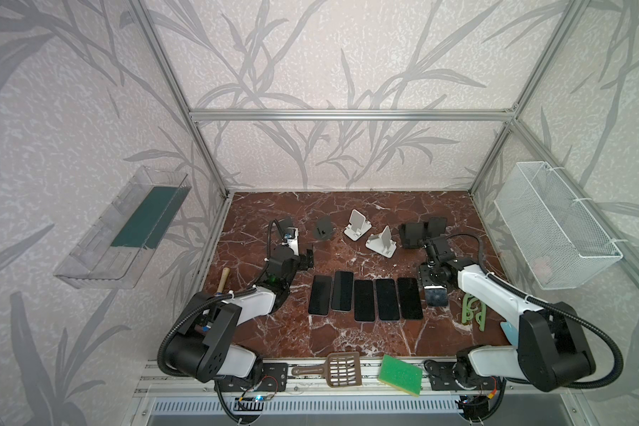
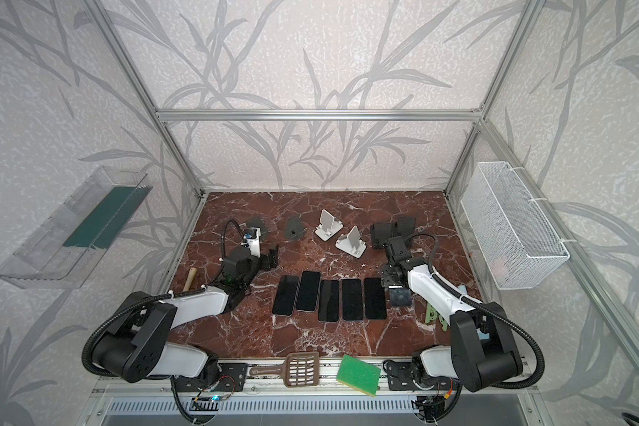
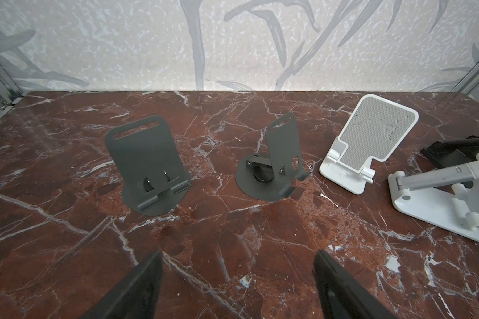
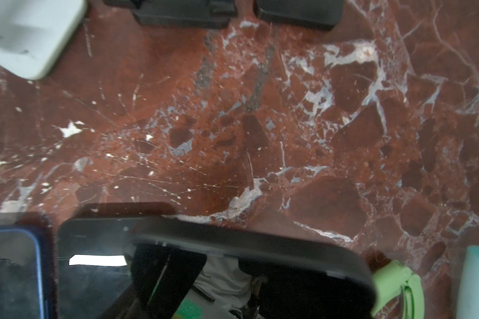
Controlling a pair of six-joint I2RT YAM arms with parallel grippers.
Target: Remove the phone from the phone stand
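Observation:
A grey phone stand [image 3: 138,154], another grey stand [image 3: 282,154], a white stand [image 3: 378,133] and a second white stand [image 2: 351,245] stand along the back, with no phone on those in the left wrist view. My left gripper is raised in front of the grey stands, fingers apart with nothing between them. My right gripper [image 1: 429,273] is low at the right, shut on a dark phone [image 4: 250,239], beside the row of black phones [image 1: 364,299] lying at the front.
Black stands [image 1: 411,234] stand at the back right. A green stand [image 1: 473,312] lies right of the phones. A wooden stick [image 1: 223,280] lies at the left. Baskets [image 1: 557,223] hang on the side walls.

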